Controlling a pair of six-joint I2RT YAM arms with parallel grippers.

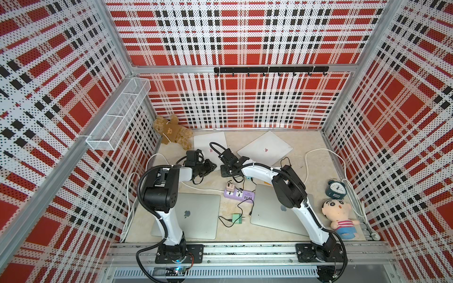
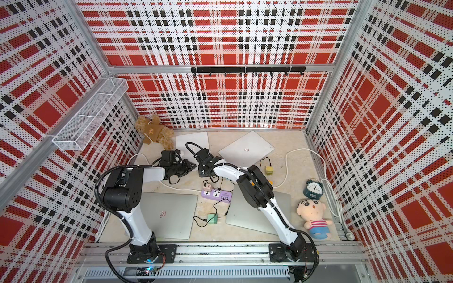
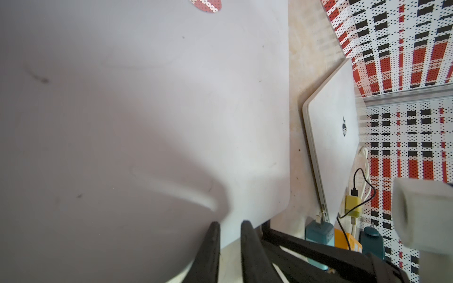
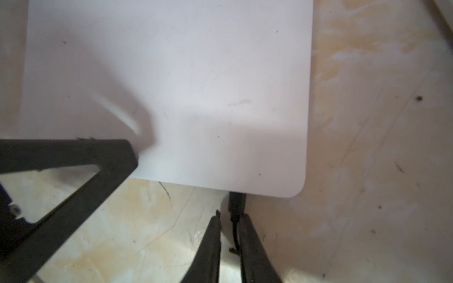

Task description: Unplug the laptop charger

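In the top views both grippers sit at the front of the middle back laptop (image 1: 210, 141). In the right wrist view a black cable plug (image 4: 236, 203) protrudes from under the white laptop's edge (image 4: 188, 151); my right gripper is shut beside its thin cable, and whether the cable is between the tips is unclear. My left gripper is low at the laptop corner, fingers part open. A purple power strip (image 1: 239, 194) with plugged adapters lies in front.
Other laptops (image 1: 264, 148) lie right and in front (image 1: 193, 217). A teddy bear (image 1: 172, 132), green adapter (image 1: 236, 218), clock (image 1: 336, 188) and doll (image 1: 339, 217) surround the arms, with loose cables.
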